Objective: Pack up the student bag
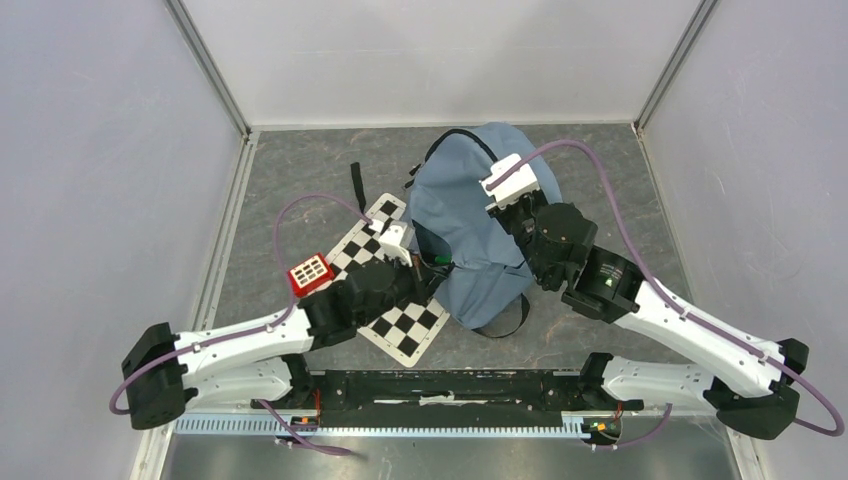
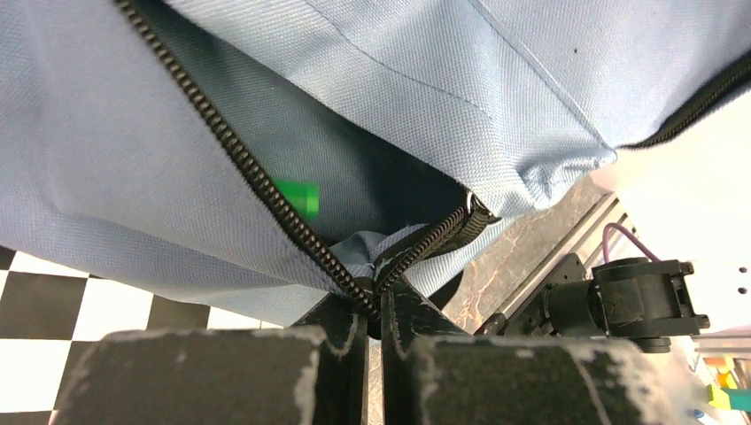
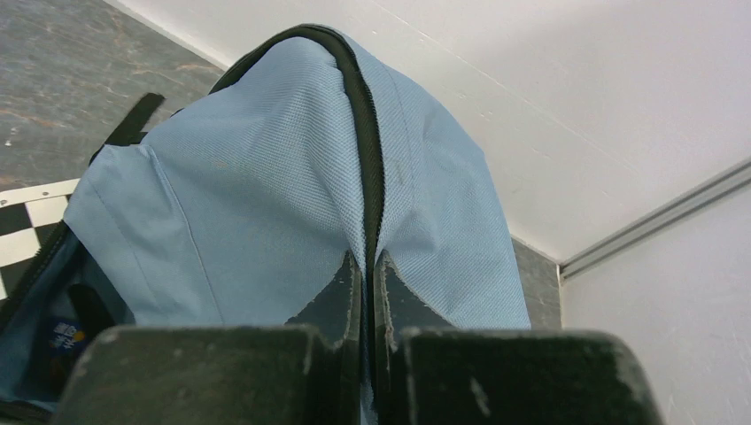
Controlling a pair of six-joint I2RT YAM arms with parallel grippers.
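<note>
The blue bag [image 1: 470,215] stands slumped right of centre, its zipped mouth partly spread towards the left. In the left wrist view, my left gripper is shut on the bag's black zip edge [image 2: 266,186] at the lower corner of the mouth. A green item [image 2: 299,198] shows inside; the rest of the inside is dark. My right gripper is shut on the black seam [image 3: 365,142] along the bag's upper part. A dark item with a blue label [image 3: 65,336] lies within the mouth in the right wrist view.
A black-and-white checkered board [image 1: 408,330] lies flat, partly under the bag and left arm. Left of it sits a red item with a pale grid [image 1: 310,274]. A black strap [image 1: 357,186] sticks out behind the board. Bare floor lies far left and front right.
</note>
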